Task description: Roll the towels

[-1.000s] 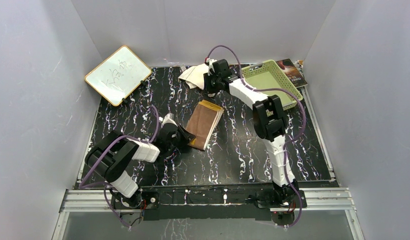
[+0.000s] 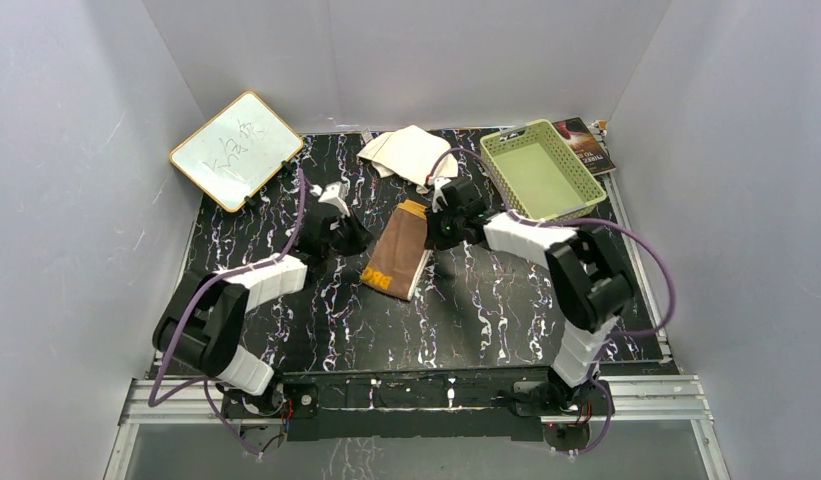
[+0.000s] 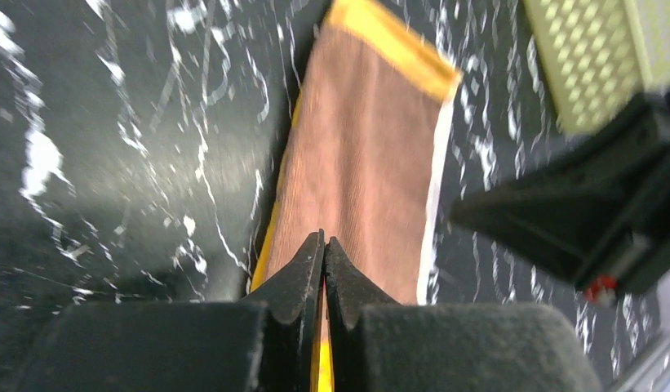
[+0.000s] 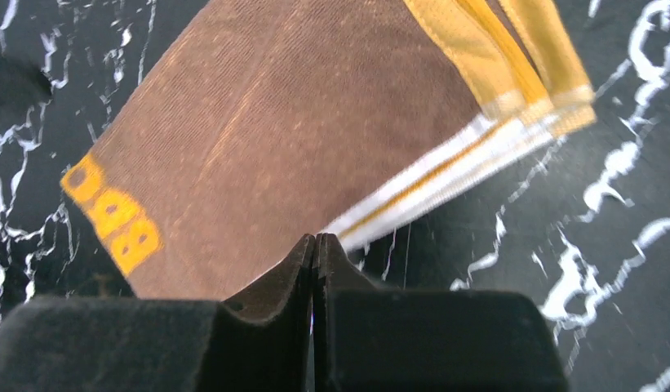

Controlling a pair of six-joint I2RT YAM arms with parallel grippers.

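Note:
A brown towel with yellow end bands (image 2: pixel 398 252) lies folded flat in the middle of the table, slightly slanted. Its stacked white-edged layers show along the right side in the right wrist view, where the brown face (image 4: pixel 315 122) fills much of the picture. My left gripper (image 2: pixel 366 238) is at the towel's left edge; in the left wrist view its fingertips (image 3: pixel 315 253) are together with nothing visible between them. Over the towel's right edge is my right gripper (image 2: pixel 431 243), also shut, its fingertips (image 4: pixel 303 253) closed in front of the white edge. Whether either touches the cloth I cannot tell.
Cream towels (image 2: pixel 414 152) lie in a pile at the back. A green basket (image 2: pixel 590 190), empty, stands at the back right beside a book (image 2: pixel 584 147). The whiteboard (image 2: pixel 226 150) leans at the back left. The table's front right is clear.
My right gripper has come forward from the cream towels to the brown towel's right edge. The left gripper has moved from over the towel's lower end up to its left edge.

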